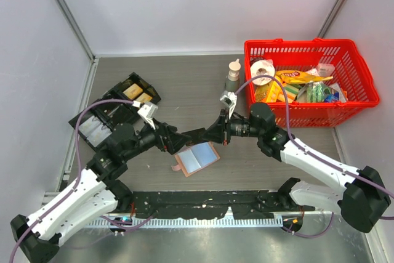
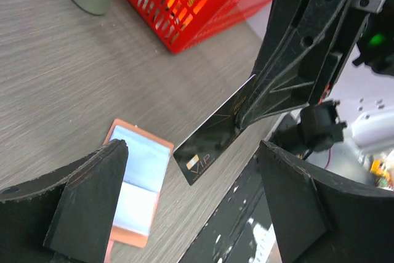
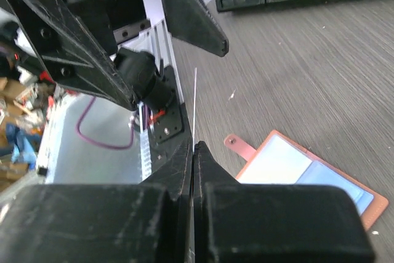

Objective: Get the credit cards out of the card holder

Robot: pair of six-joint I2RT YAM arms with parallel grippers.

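Note:
A thin black card (image 2: 206,147) with a small orange-and-white mark is held up off the table, its far part between the fingers of my right gripper. Edge-on, the card (image 3: 195,106) shows only as a thin line in the right wrist view. My left gripper is open, its fingers standing wide apart; in the top view it is just left of the card (image 1: 196,135). Below them the card holder (image 1: 197,157), brown with pale blue and white inner faces and a pink tab, lies open and flat on the table.
A black divided tray (image 1: 114,109) sits at the left. The red basket (image 1: 295,114), full of packets, stands at the back right, with a grey-green bottle (image 1: 232,81) beside it. Bare table (image 1: 184,84) lies between tray and bottle.

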